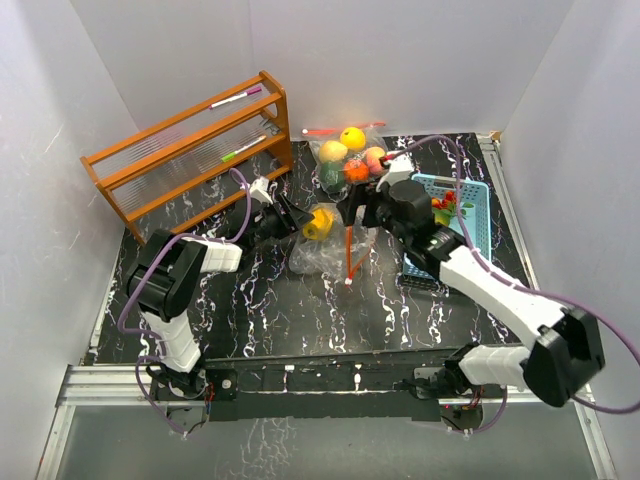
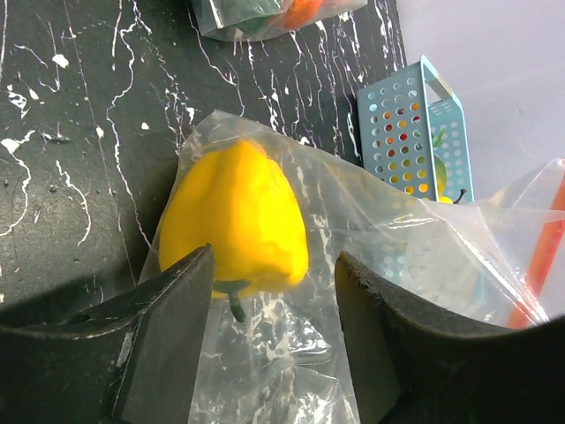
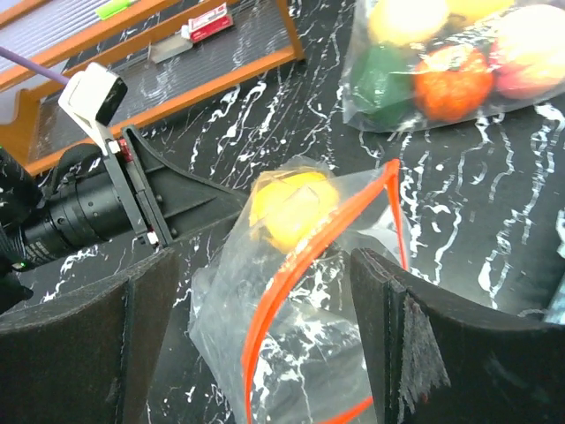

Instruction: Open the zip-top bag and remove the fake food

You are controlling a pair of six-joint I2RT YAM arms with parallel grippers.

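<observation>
A clear zip bag (image 1: 320,255) with an orange zip strip (image 3: 275,309) lies loosely on the table, a yellow fake pepper (image 2: 231,212) inside it. My left gripper (image 1: 302,214) stands open at the bag's left side, the pepper just ahead of its fingertips in the left wrist view. My right gripper (image 1: 352,205) is open above the bag's right part, near the orange strip, with nothing clearly held between its fingers.
A second bag of fake fruit (image 1: 345,160) lies at the back centre. A blue basket (image 1: 475,240) with some items stands at the right, a wooden rack (image 1: 190,150) at the back left. The front table area is clear.
</observation>
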